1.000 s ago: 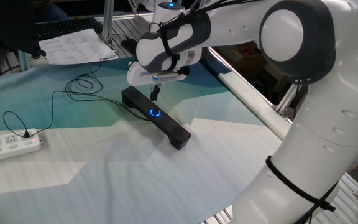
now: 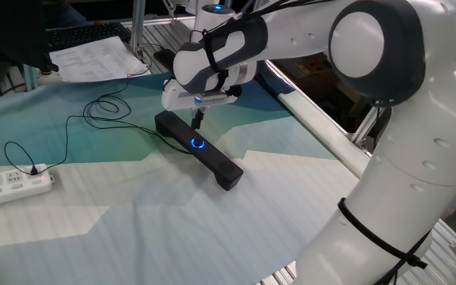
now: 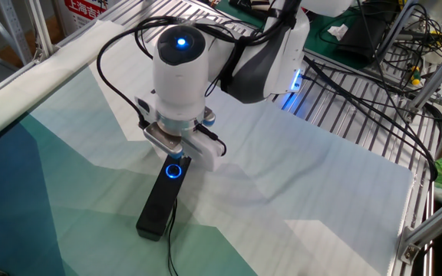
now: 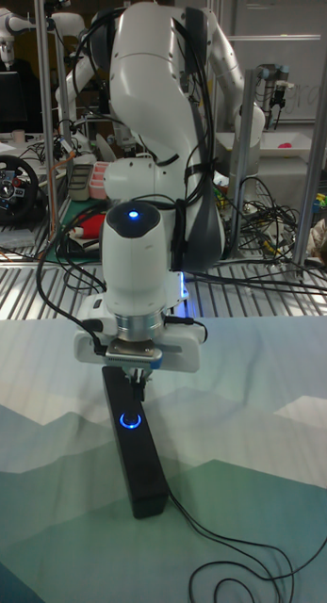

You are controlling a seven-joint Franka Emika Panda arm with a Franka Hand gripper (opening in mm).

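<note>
A long black speaker bar [image 2: 216, 162] lies on the table, its round knob [image 2: 198, 143] circled by a glowing blue ring. Just beside the knob, on the arm's side, my gripper [image 2: 196, 127] points down with its dark fingers close together. They look shut, and nothing shows between them. In the third view the gripper [image 4: 140, 396] is low over the bar [image 4: 142, 472], slightly behind the blue ring [image 4: 130, 420]. Whether the tips touch the bar is unclear. From the second side, the hand hides the fingers above the end of the bar [image 3: 156, 207].
A thin black cable [image 2: 105, 119] runs from the bar in loops to a white power strip [image 2: 10, 186]. Papers [image 2: 97, 59] and a keyboard [image 2: 85, 35] lie at the far edge. The cloth around the bar is otherwise clear.
</note>
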